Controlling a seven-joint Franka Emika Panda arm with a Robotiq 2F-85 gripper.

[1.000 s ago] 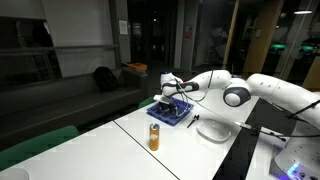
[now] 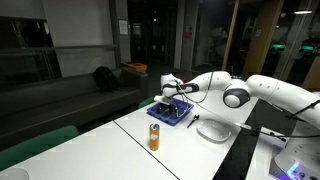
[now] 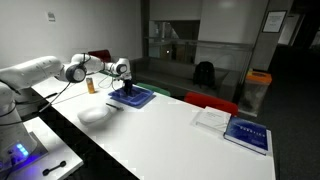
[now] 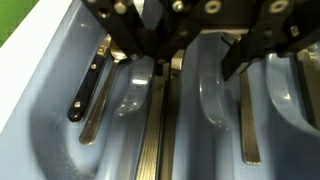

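A blue cutlery tray (image 2: 183,118) lies on the white table, and my gripper (image 2: 167,99) points down into it. From the wrist view, the two fingertips of the gripper stand apart over the tray's dividers, so it is open, with no utensil clearly held. A long metal utensil (image 4: 154,135) lies under the left finger. Further left is a black-handled utensil (image 4: 90,86) beside a metal handle (image 4: 96,115). Another metal handle (image 4: 248,125) lies in a compartment on the right. The upper ends of the utensils are hidden by the gripper.
A white dish (image 2: 212,129) and a dark utensil (image 2: 192,121) are on the table near the tray. An orange bottle (image 2: 154,138) stands on the table too. In exterior view 2, books (image 3: 247,135) lie at the far right, with bare table between.
Over the last second the arm and gripper stay almost in place over the tray. The table objects have not visibly moved.
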